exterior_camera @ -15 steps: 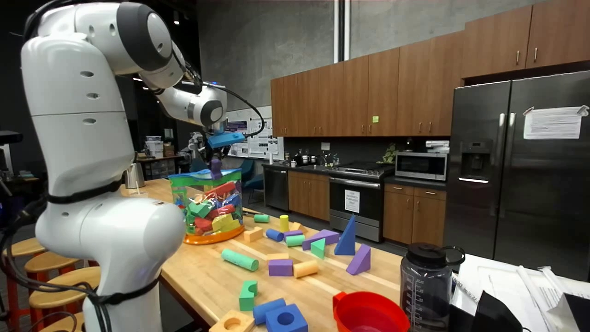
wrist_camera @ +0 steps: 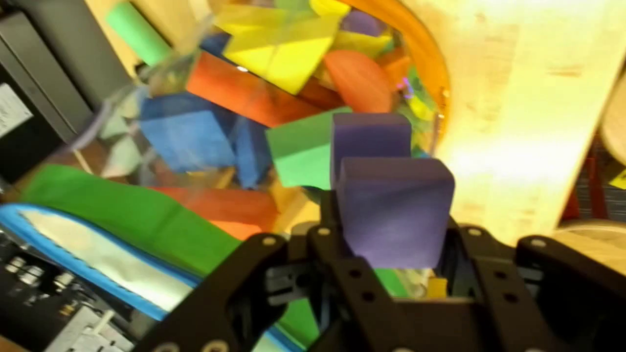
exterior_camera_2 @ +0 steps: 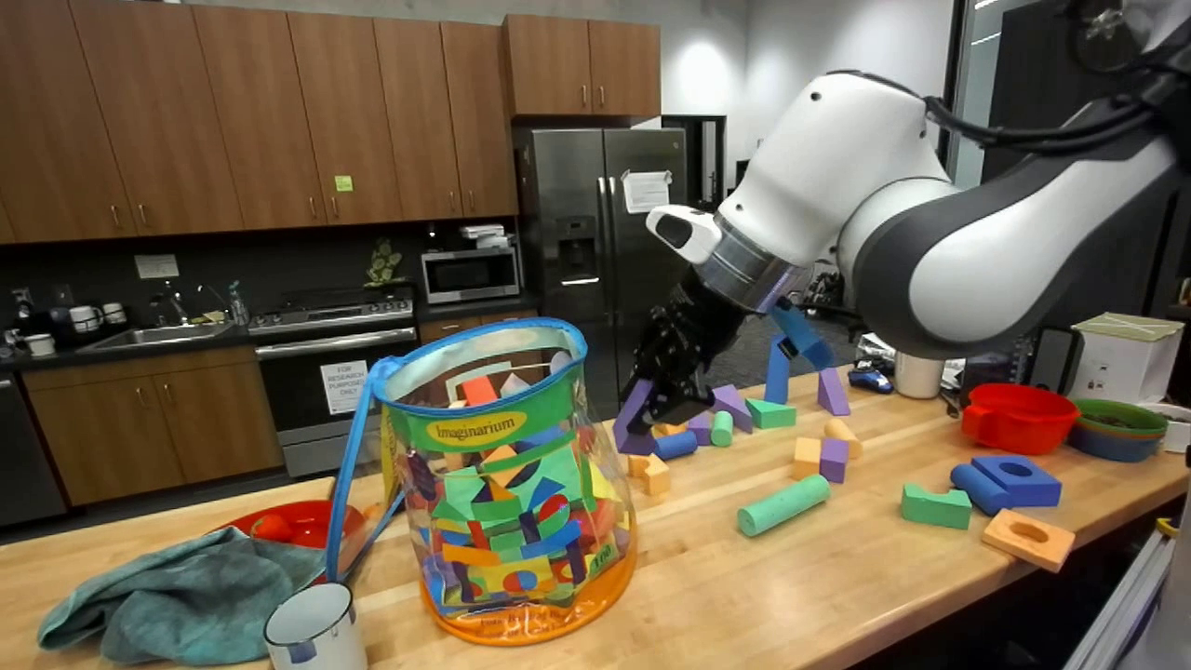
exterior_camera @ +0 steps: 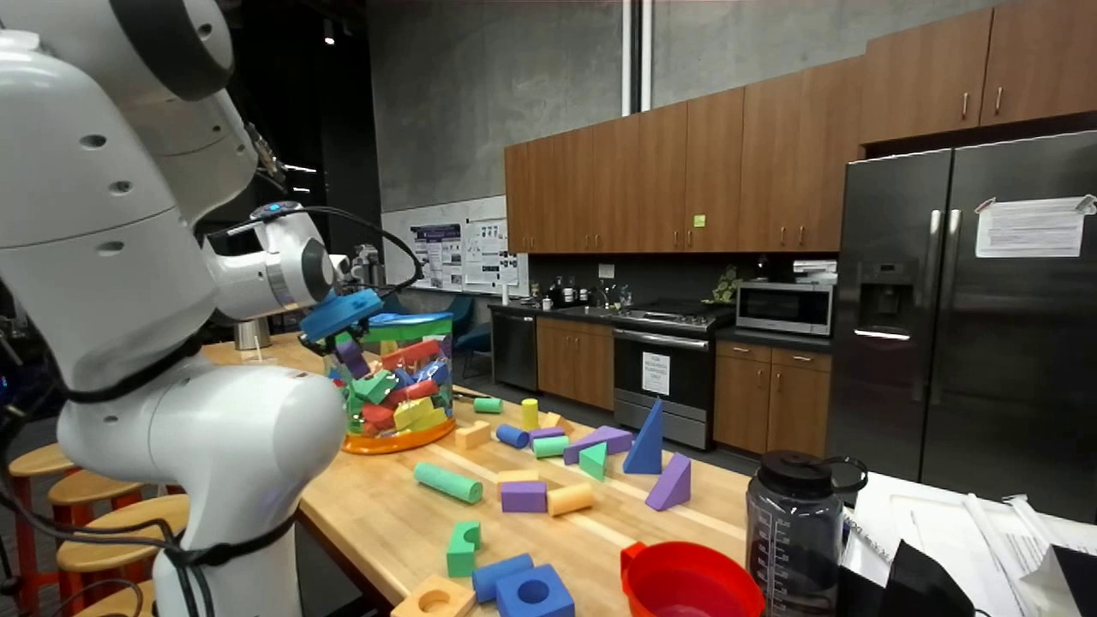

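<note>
A purple block (wrist_camera: 394,214) sits between the fingers of my gripper (exterior_camera_2: 659,404), which is shut on it. In the wrist view the block looks stepped, and its far end overlaps the clear bag of coloured blocks (exterior_camera_2: 480,428). In exterior view 2, the gripper and the purple block (exterior_camera_2: 634,422) are at the bag's right side, below the level of its blue rim. From exterior view 1 the block (exterior_camera: 352,358) shows tilted in front of the bag's wall, outside it. Whether the block touches the wall, I cannot tell. The bag's top is open.
Several loose blocks, among them a green cylinder (exterior_camera_2: 783,504) and a purple cube (exterior_camera_2: 833,459), lie on the wooden table. A white mug (exterior_camera_2: 315,632) and a teal cloth (exterior_camera_2: 184,597) are left of the bag. A red bowl (exterior_camera: 691,582) stands by a bottle (exterior_camera: 793,535).
My arm has swung left and down in exterior view 1. The held purple block has gone from upright above the bag's rim to tilted, lower, in front of the bag. The loose blocks look unmoved.
</note>
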